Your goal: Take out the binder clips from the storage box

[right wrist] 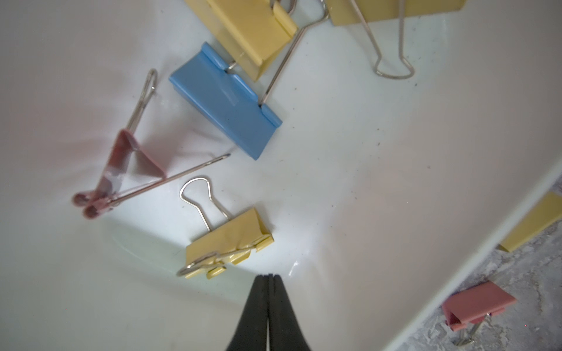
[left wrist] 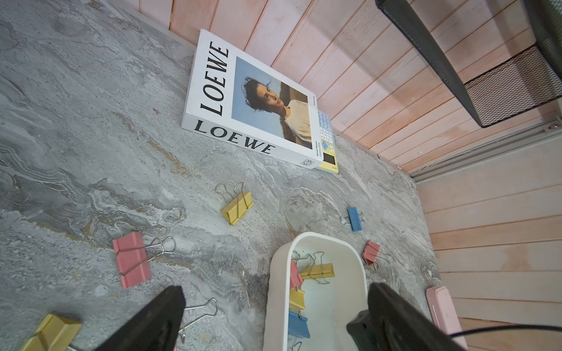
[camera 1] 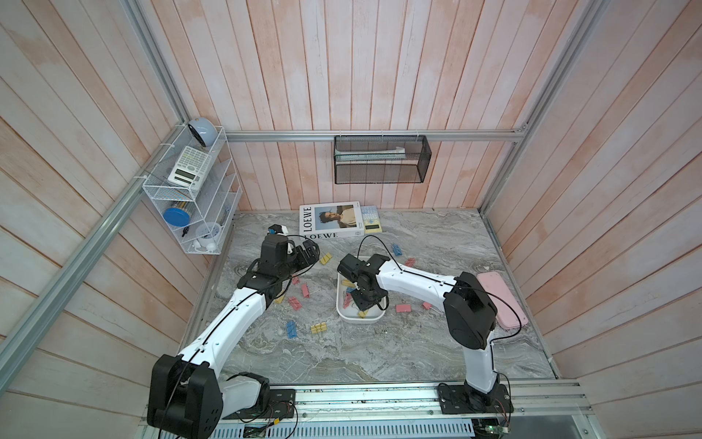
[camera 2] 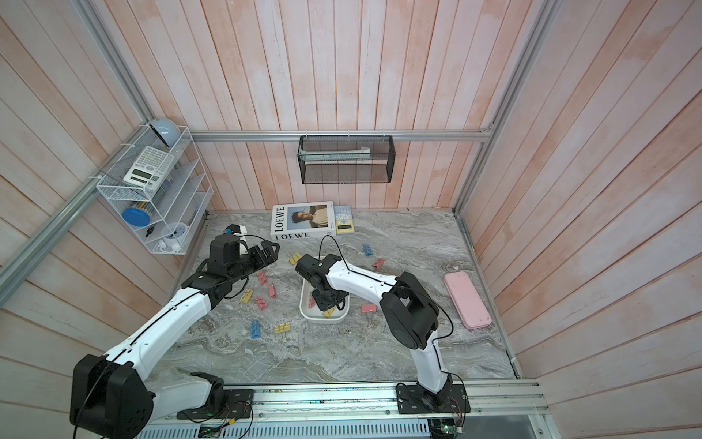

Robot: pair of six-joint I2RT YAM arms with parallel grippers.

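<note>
The white storage box holds yellow, pink and blue binder clips; in the right wrist view a yellow clip [right wrist: 225,239], a pink clip [right wrist: 120,163] and a blue clip [right wrist: 225,102] lie on its floor. My right gripper is down over the box, fingertips together just beside that lower yellow clip; whether anything is between them is not visible. My left gripper hovers left of the box, fingers apart and empty. Loose clips lie around the box, such as a pink clip [left wrist: 133,260] and a yellow clip [left wrist: 237,207].
A LOEWE book [camera 1: 329,218] and calculator [camera 1: 371,223] lie at the back. A pink case [camera 2: 466,298] is at the right, a wire shelf [camera 1: 168,161] on the left wall, a mesh basket [camera 1: 380,168] on the back wall. The front table is mostly clear.
</note>
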